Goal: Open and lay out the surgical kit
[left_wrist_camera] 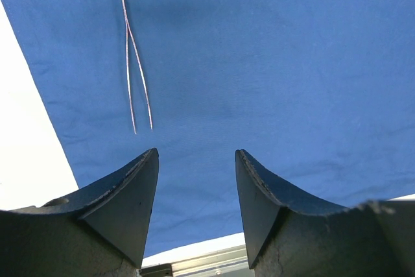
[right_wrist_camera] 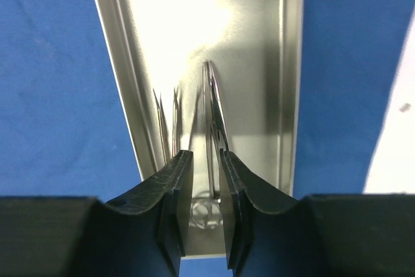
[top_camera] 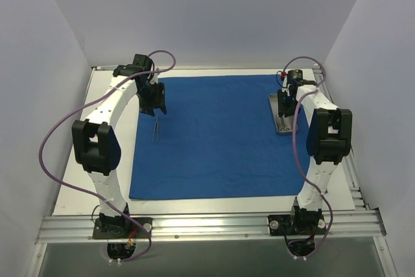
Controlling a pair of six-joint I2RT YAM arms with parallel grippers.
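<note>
Tweezers [left_wrist_camera: 128, 50] lie on the blue cloth [left_wrist_camera: 259, 82] at the left, their two legs slightly apart. Over that side hangs my left gripper, open, with cloth, the white table edge and a metal rail visible through its gap. At the right of the cloth sits the grey instrument tray [right_wrist_camera: 291, 95]. Inside it, a long instrument with ring handles [right_wrist_camera: 206, 213] lies beside several slim metal tools [right_wrist_camera: 176, 121]. My right gripper is over the tray, its fingers drawn partly together above the ringed instrument. Whether they grip it does not show; the fingers cover part of the tools.
Most of the cloth [top_camera: 220, 141] between the arms is bare and flat. White table [top_camera: 97, 98] shows around its edges. The tray's raised walls stand close to the right fingers.
</note>
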